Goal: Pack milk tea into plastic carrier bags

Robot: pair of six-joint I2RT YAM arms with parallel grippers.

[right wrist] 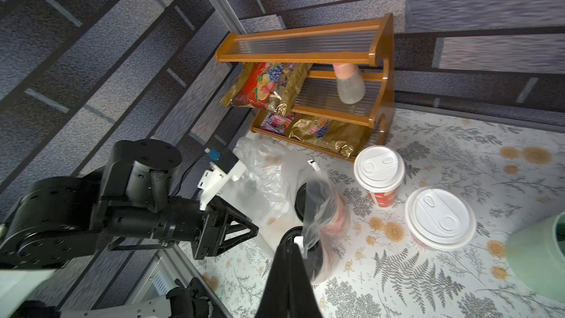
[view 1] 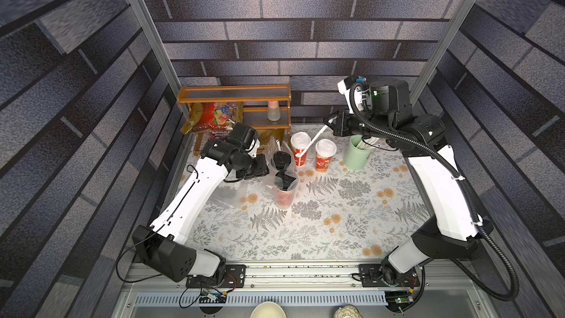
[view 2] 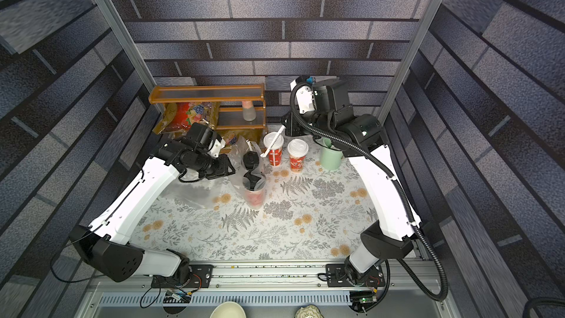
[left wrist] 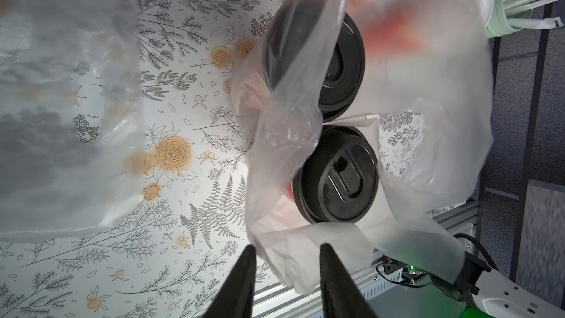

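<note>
A clear carrier bag (left wrist: 435, 117) surrounds two black-lidded drinks (left wrist: 335, 179), one behind the other, in the middle of the table. My left gripper is open just beside the bag, its plastic edge behind the fingertips; whether it touches is unclear. My right gripper is shut high above the cups. In the top views a long white straw-like stick (view 1: 315, 138) slants down from its tip. Two red cups with white lids (right wrist: 440, 218) stand right of the bag. Another flat clear bag (left wrist: 64, 112) lies to the left.
A wooden rack (right wrist: 300, 53) with snack packets and a bottle stands at the back left. A green holder (view 1: 356, 156) of straws stands at the right, under my right arm. The front of the table is clear.
</note>
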